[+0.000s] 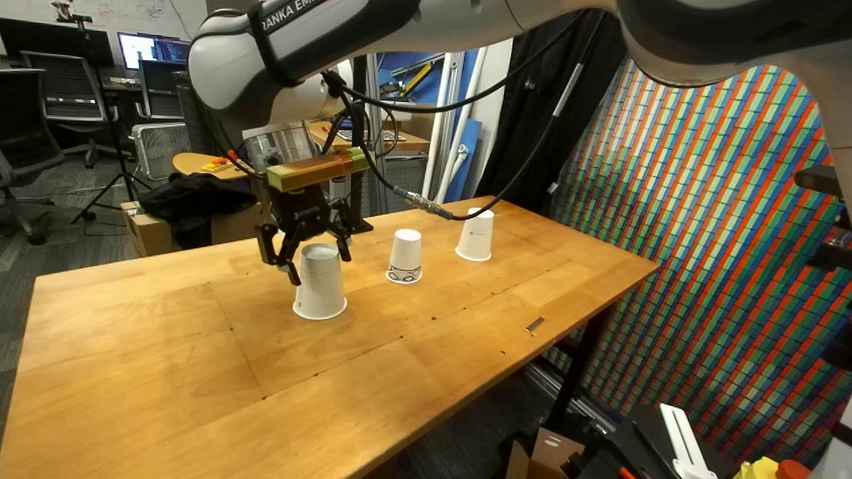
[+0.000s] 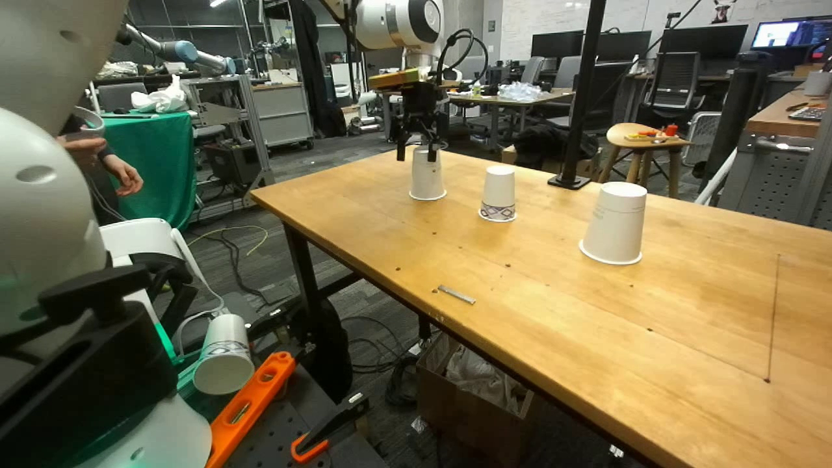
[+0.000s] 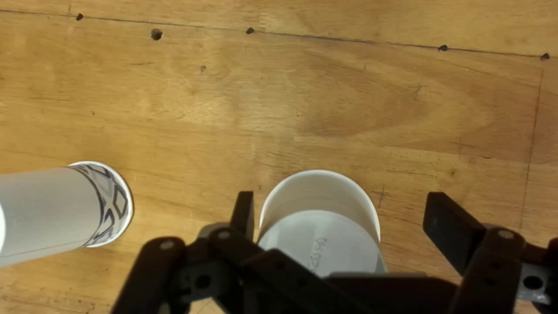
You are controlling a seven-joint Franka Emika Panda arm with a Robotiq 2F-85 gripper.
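Note:
Three upside-down paper cups stand apart in a row on the wooden table. My gripper (image 1: 317, 268) is open around the top of the plain white cup (image 1: 321, 291) at the row's left end in exterior view 1. From the wrist, one finger (image 3: 243, 212) is close to the cup's left side and the other (image 3: 450, 230) is well clear on the right; the plain cup (image 3: 319, 240) lies between them. The middle cup is smaller, with a dark patterned band (image 1: 405, 259). At the other end stands a white cup (image 2: 616, 222) with faint print.
A small metal strip (image 2: 456, 294) lies near the table's edge. A black post (image 2: 573, 175) rises behind the cups in exterior view 2. Bare tabletop (image 1: 160, 359) spreads in front of and beside the row.

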